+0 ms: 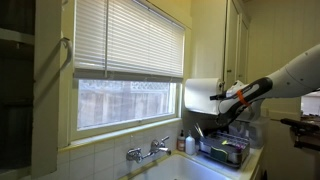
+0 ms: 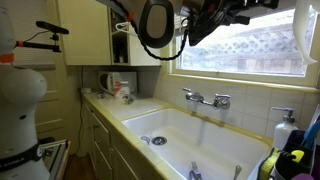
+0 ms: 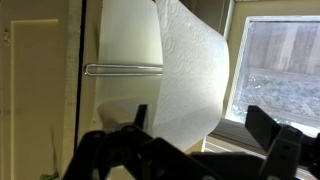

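Note:
A white paper towel roll point(image 1: 203, 95) hangs on the cabinet side, beside the window. In the wrist view the roll point(image 3: 195, 65) fills the upper middle, with a metal wire holder point(image 3: 122, 70) across its end. My gripper is open, one dark finger at the left and the other at the right. The roll's lower part shows between and beyond the fingers; whether they touch it cannot be told. From the exterior, my gripper point(image 1: 221, 102) is close to the roll's right end.
Below are the white sink point(image 2: 190, 150), a wall faucet point(image 2: 207, 99), a soap bottle point(image 2: 284, 130) and a dark dish rack point(image 1: 224, 148). A window point(image 3: 275, 70) lies to the right of the roll in the wrist view, cabinet doors point(image 3: 35, 90) to the left.

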